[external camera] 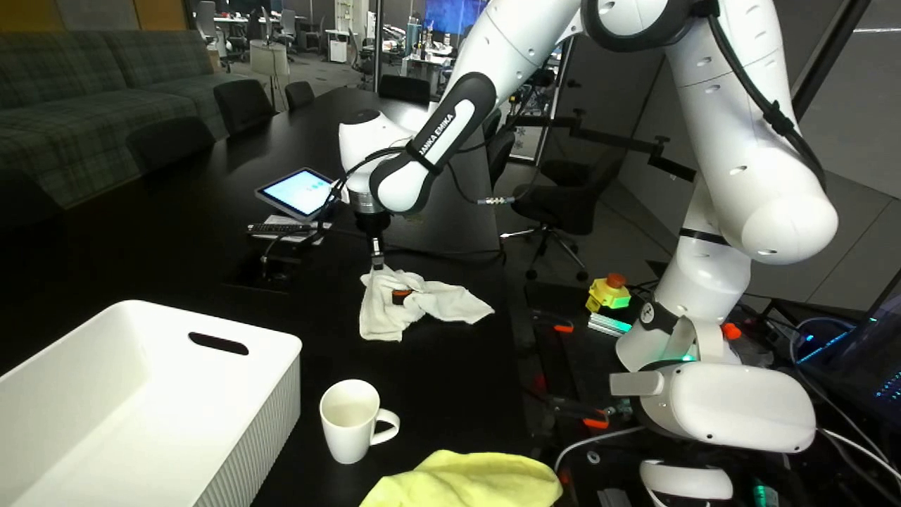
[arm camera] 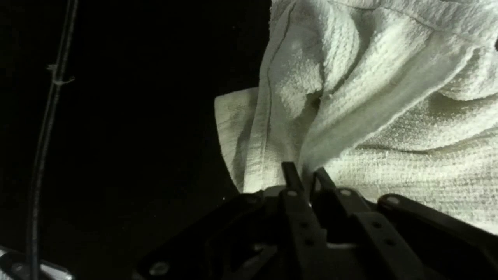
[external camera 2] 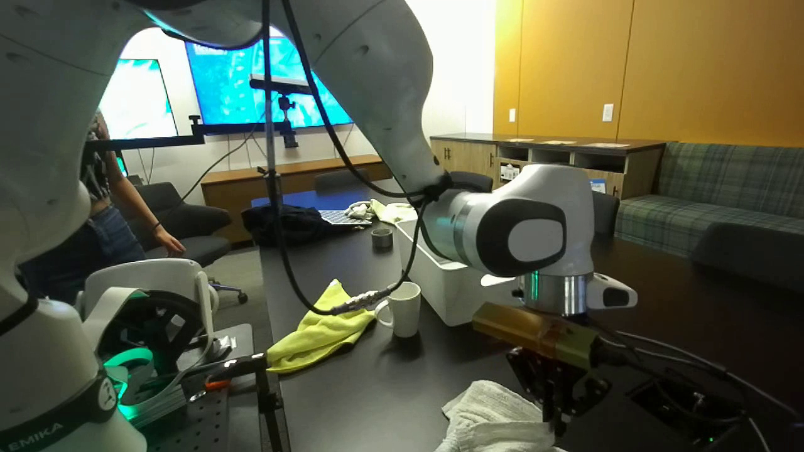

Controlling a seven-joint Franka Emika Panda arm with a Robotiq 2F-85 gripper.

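Note:
A crumpled white towel [external camera: 390, 314] lies on the black table, with part of it raised to my gripper [external camera: 377, 263]. In the wrist view, a fold of the towel [arm camera: 355, 123] runs up between the nearly closed fingertips, so my gripper is shut on it. A small dark object with an orange edge [external camera: 401, 296] shows among the folds; what it is, I cannot tell. In exterior view 2, the towel [external camera 2: 497, 414] is partly cut off by the bottom edge, beside my gripper [external camera 2: 556, 425].
A white mug [external camera: 348, 422] stands between the white bin [external camera: 262, 405] and a yellow cloth [external camera: 464, 482]. Behind the arm lie a tablet [external camera: 300, 193] and a remote [external camera: 279, 229]. Cables [external camera: 443, 252] cross the table near the towel.

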